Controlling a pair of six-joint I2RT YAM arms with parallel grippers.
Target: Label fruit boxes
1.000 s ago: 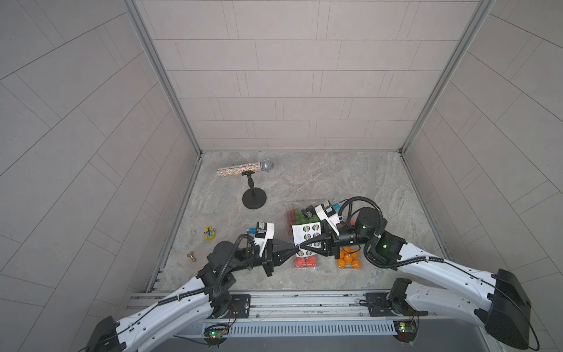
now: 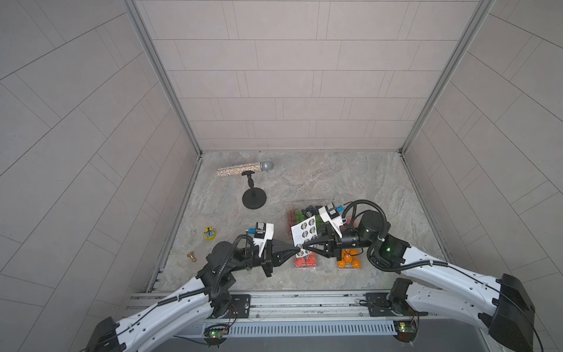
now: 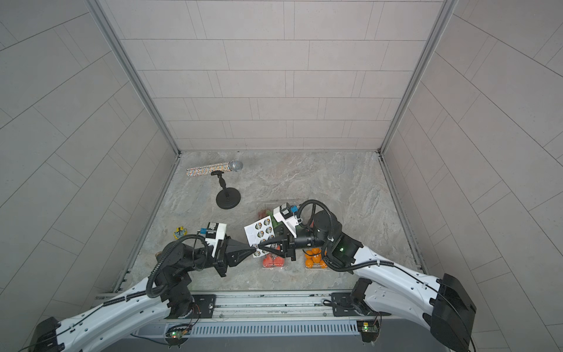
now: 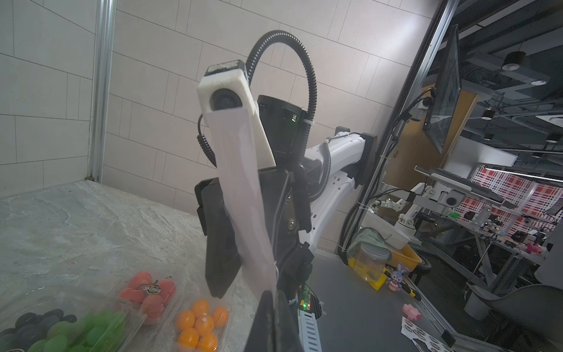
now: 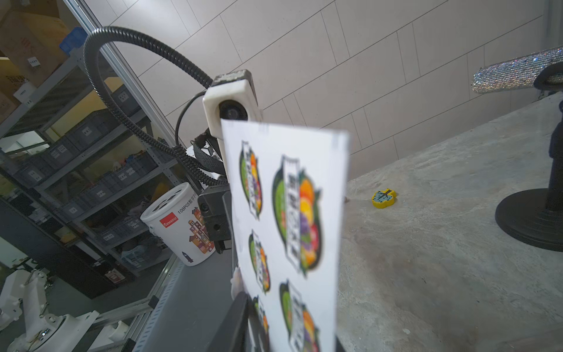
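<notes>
A white sheet of round fruit stickers is held upright between the grippers, above clear fruit boxes. My left gripper is shut at the sheet's lower part, its fingertips meeting at the edge seen in the left wrist view. My right gripper is at the sheet too; its fingertips are mostly hidden by it in the right wrist view. Under them are boxes of red fruit, orange fruit and green and dark grapes.
A black stand and a glittery microphone lie toward the back left. A yellow item and a small brass-coloured piece sit on the left. The back right of the table is clear.
The sheet has shifted and tilted more. My right gripper has moved slightly beside it; my left gripper is nearly in place.
</notes>
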